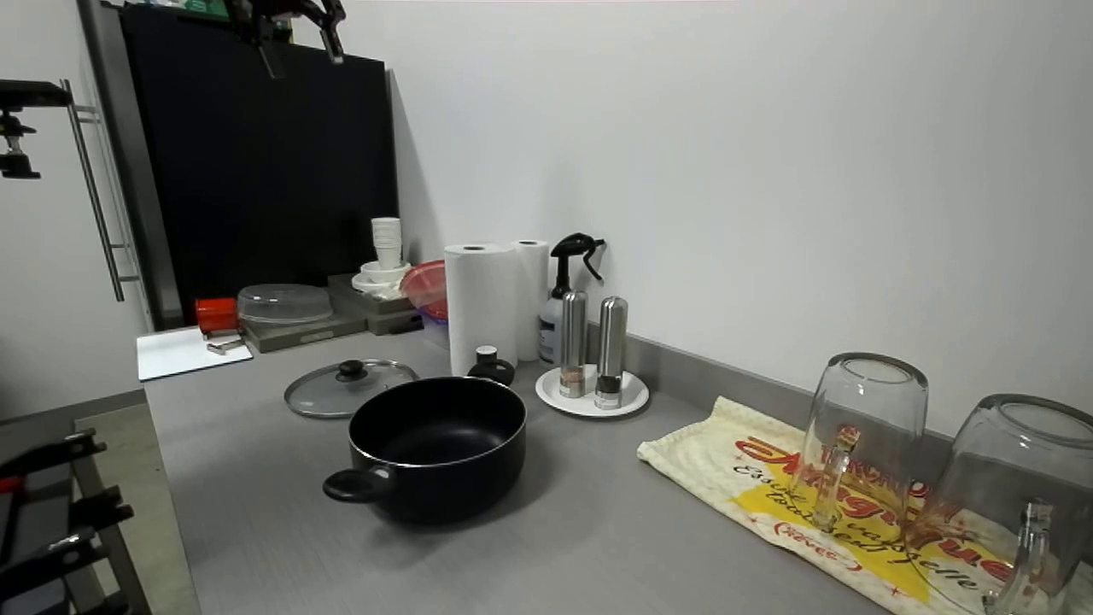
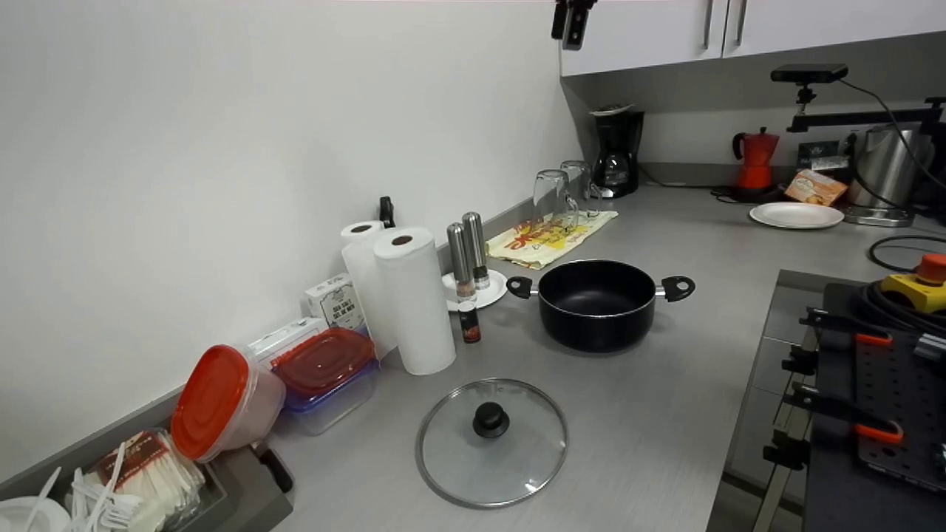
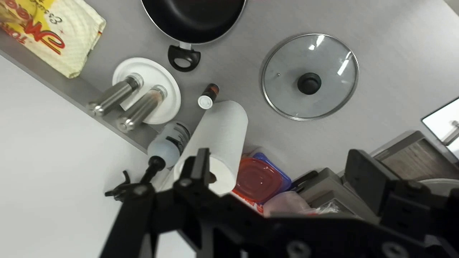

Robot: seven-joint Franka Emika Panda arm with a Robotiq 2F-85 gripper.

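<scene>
High above the counter, my gripper (image 1: 302, 61) stands open with nothing between its fingers. In the wrist view its two fingers (image 3: 368, 180) are spread wide at the bottom of the picture. A black two-handled pot (image 2: 596, 306) sits uncovered on the counter and looks empty inside. Its glass lid (image 2: 492, 443), with a black knob, lies flat on the counter apart from the pot. Two steel grinders (image 1: 611, 343) stand on a small white plate (image 1: 553, 389). A small spice jar (image 3: 210, 94) with a white top is upright between the pot and the paper towel rolls (image 2: 414, 301).
Along the wall are a spray bottle (image 1: 554, 318), red-lidded containers (image 2: 324, 363) and a yellow cloth (image 1: 758, 471) with upturned glass mugs (image 1: 866, 441). The counter in front of the pot is clear.
</scene>
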